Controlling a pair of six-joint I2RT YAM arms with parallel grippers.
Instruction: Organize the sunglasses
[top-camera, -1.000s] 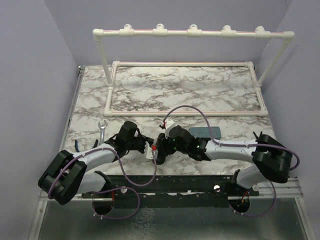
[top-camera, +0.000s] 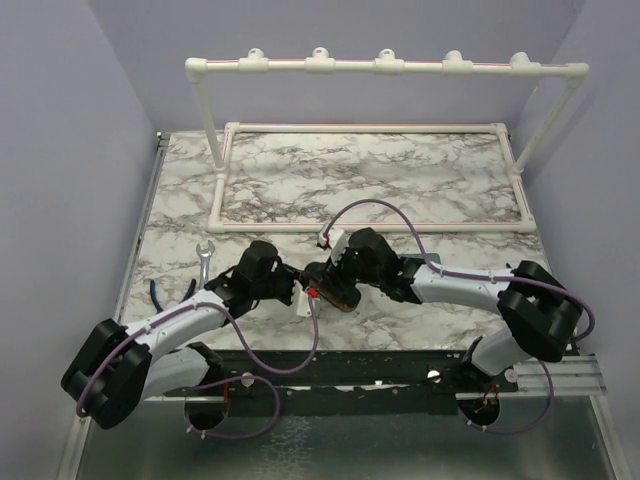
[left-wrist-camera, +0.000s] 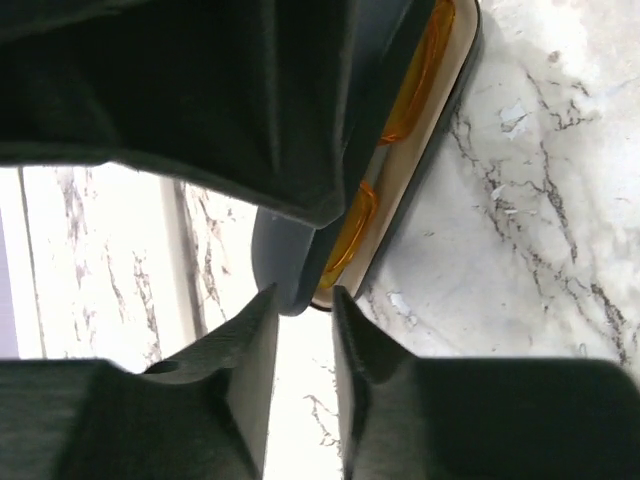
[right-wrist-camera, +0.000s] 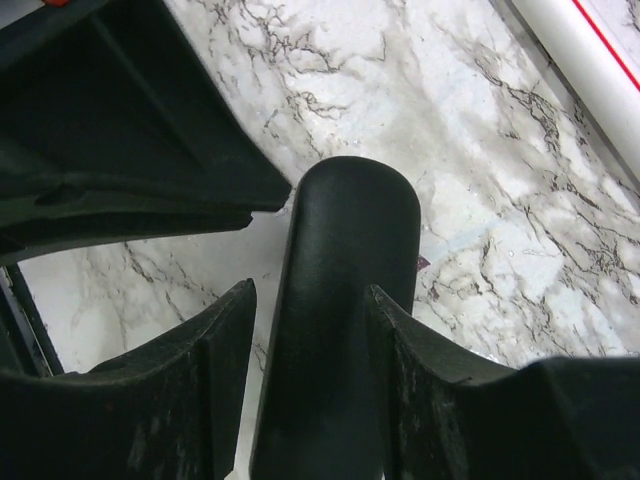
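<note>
A black sunglasses case lies on the marble between my two grippers, angled from upper left to lower right. In the left wrist view it is open lengthwise, with amber-lensed sunglasses inside; my left gripper points at its end, fingers part open, nothing clearly between them. In the right wrist view the dark rounded case lies under my right gripper, which is open over it. The other gripper's dark body covers part of the case in the left wrist view.
A wrench and dark tools lie at the left. A grey slab is behind my right arm. The white pipe frame borders the clear back area; the table's front edge is close below the case.
The case has swung from nearly upright in the top view to diagonal. My right gripper has shifted back slightly and now sits a little further right than about a second ago.
</note>
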